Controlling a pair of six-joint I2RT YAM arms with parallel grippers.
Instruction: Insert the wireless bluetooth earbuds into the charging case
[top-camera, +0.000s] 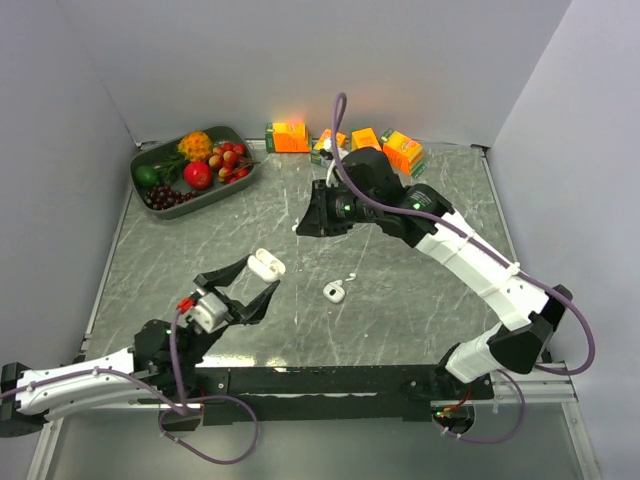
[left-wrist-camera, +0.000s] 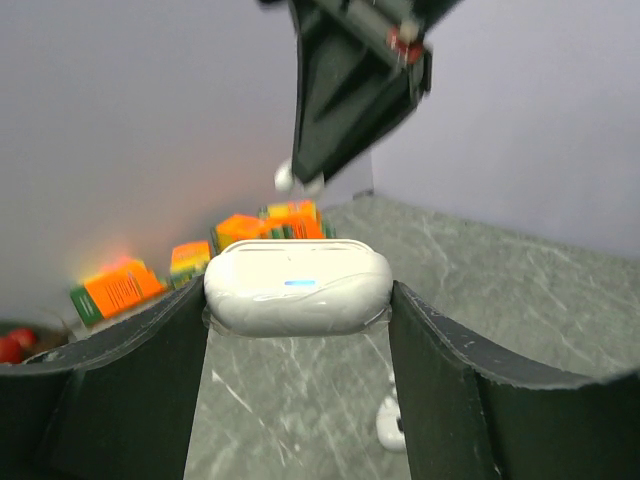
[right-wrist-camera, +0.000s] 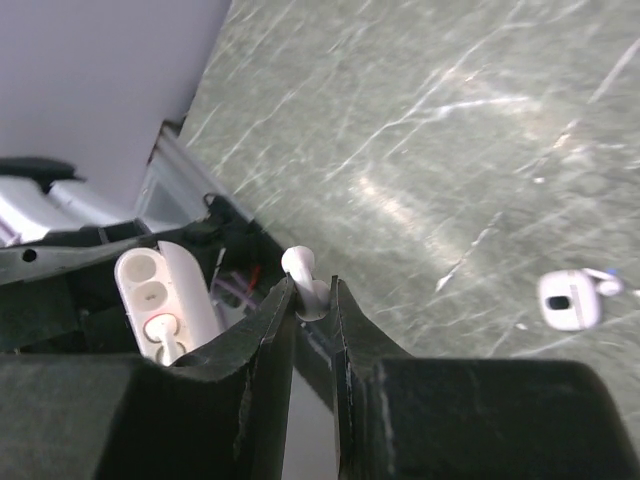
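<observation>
The open white charging case (top-camera: 266, 265) is held up off the table in my left gripper (top-camera: 260, 274), which is shut on its sides. In the right wrist view the case (right-wrist-camera: 198, 290) shows round hollows. A white piece with a reddish ring (right-wrist-camera: 160, 328) sits at its lower end; whether this is a seated earbud is unclear. My right gripper is shut on a white earbud (right-wrist-camera: 298, 264), whose rounded end sticks out past the fingertips. This earbud is above and to the right of the case in the top view, apart from it.
On the table lies a white rounded object (top-camera: 334, 292) with a dark oval, a small white piece (top-camera: 350, 276) beside it. A fruit tray (top-camera: 200, 207) stands back left; orange-and-green boxes (top-camera: 290, 137) line the back. Marble surface around them is clear.
</observation>
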